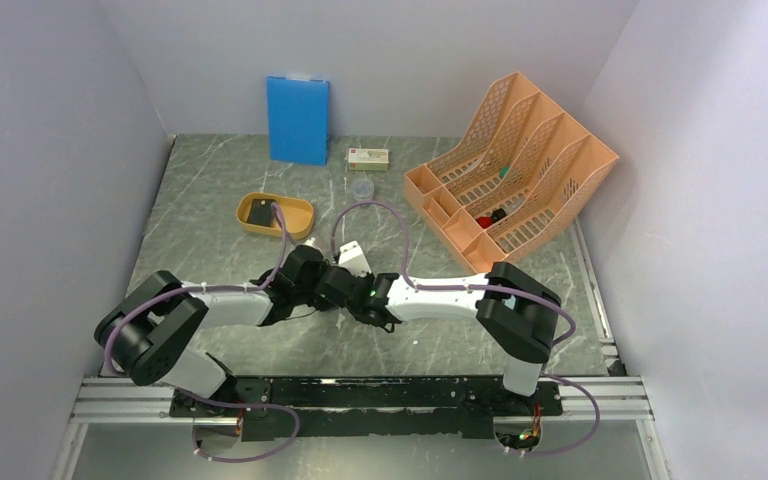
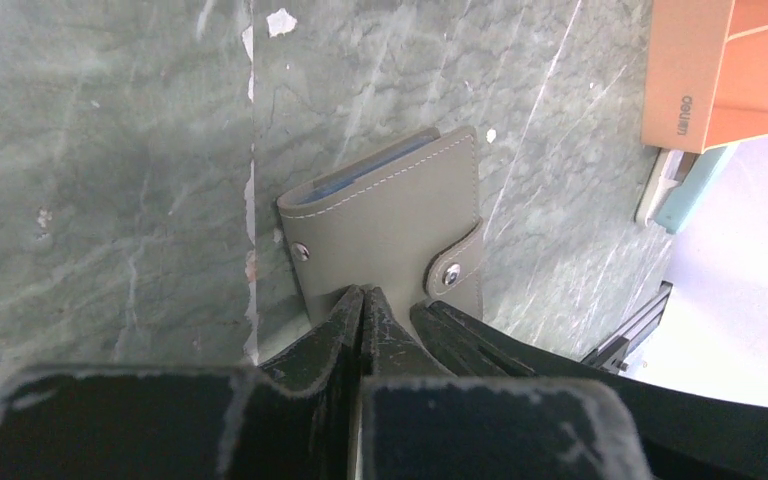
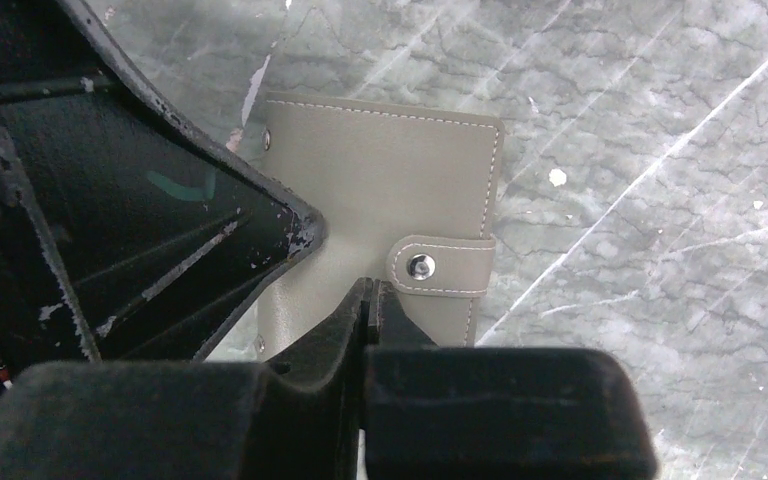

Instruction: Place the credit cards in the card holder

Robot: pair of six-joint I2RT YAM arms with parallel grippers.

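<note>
A taupe leather card holder with a snapped strap lies flat on the marbled table; bluish card sleeves or cards (image 2: pixel 385 165) show along its open edge in the left wrist view. My left gripper is closed over the holder's face, its fingertips together, and I see no card between them. In the right wrist view, the dark left finger (image 3: pixel 295 225) rests over the holder's left part. My right gripper is shut above the holder beside the strap, nothing visible between its tips. From the top, both arms cover the holder.
A yellow tray (image 1: pixel 305 205) with a dark item (image 1: pixel 261 212) stands behind the left arm. At the back are a blue folder (image 1: pixel 298 120), a small box (image 1: pixel 368 159) and a clear cup (image 1: pixel 362 189). A peach rack (image 1: pixel 475 245) fills the right rear.
</note>
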